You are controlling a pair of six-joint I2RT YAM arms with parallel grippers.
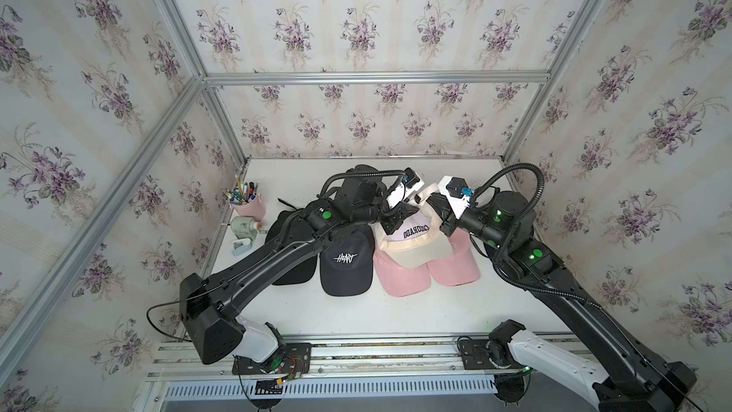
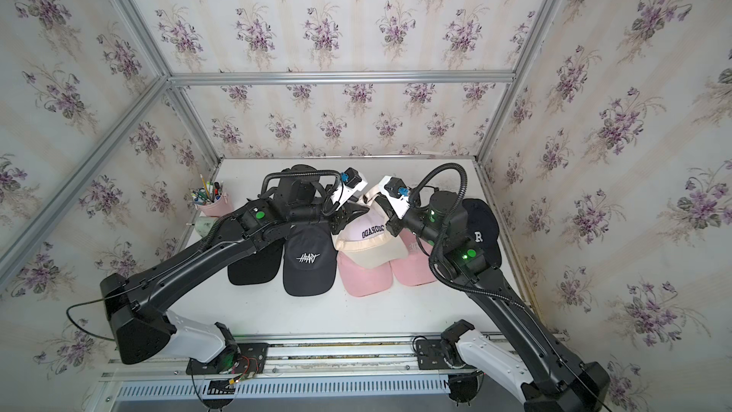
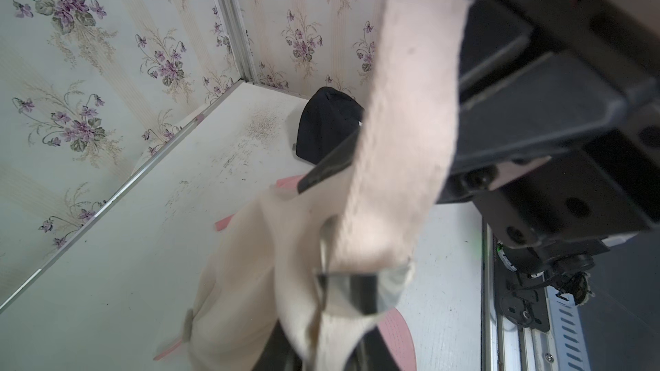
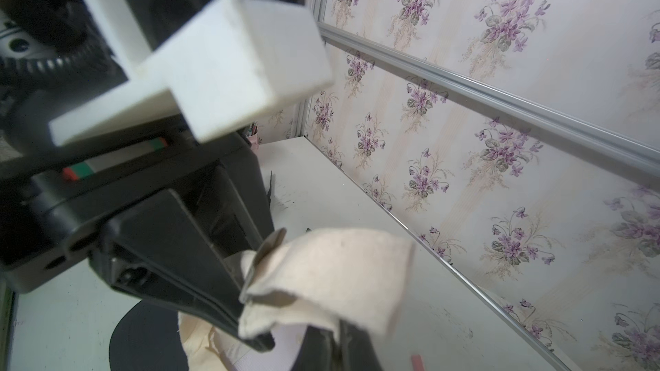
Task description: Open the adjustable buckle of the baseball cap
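Note:
The cream baseball cap (image 1: 418, 248) with dark lettering hangs above the table between my grippers, its brim toward the front. In the left wrist view its strap (image 3: 405, 116) rises close to the camera, and a blurred metal buckle (image 3: 364, 292) sits low on it. My left gripper has its fingers apart, one on either side of the cream fabric near the buckle. My right gripper is shut on the strap, whose free end (image 4: 350, 268) folds over above its fingertips. Whether the strap is still threaded through the buckle I cannot tell.
Beneath the cream cap lie pink caps (image 1: 400, 278). Black caps (image 1: 345, 271) rest to the left, and a navy cap (image 2: 482, 232) to the right. A pink pen holder (image 1: 249, 206) stands back left. The table's front strip is clear.

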